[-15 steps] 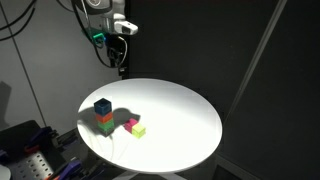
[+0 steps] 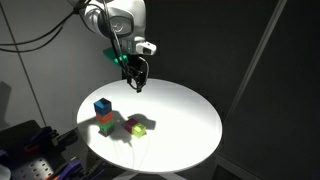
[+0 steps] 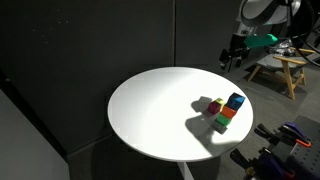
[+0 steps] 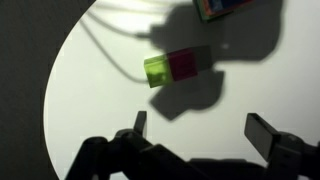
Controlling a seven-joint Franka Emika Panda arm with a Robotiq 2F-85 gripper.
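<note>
On the white round table (image 2: pixel 185 110) stands a stack of three blocks: dark blue (image 2: pixel 103 105) on top, orange-red (image 2: pixel 105 117) in the middle, green (image 2: pixel 106 128) below. Just right of it, a lime block (image 2: pixel 139 131) and a magenta block (image 2: pixel 129 125) lie side by side, appearing to touch. My gripper is open and empty, high over the table. In the wrist view the lime block (image 4: pixel 158 71) and magenta block (image 4: pixel 182 64) appear ahead of the fingers, and the stack is partly cut off at the top edge.
The rest of the tabletop (image 3: pixel 150 110) is bare. Dark equipment (image 2: pixel 72 170) sits by the table's near-left edge. A wooden stool (image 3: pixel 285 70) stands off in the background.
The arm has swung rightward in exterior view 1 and come somewhat lower, over the table. Both the stack and the two loose blocks have stayed in place.
</note>
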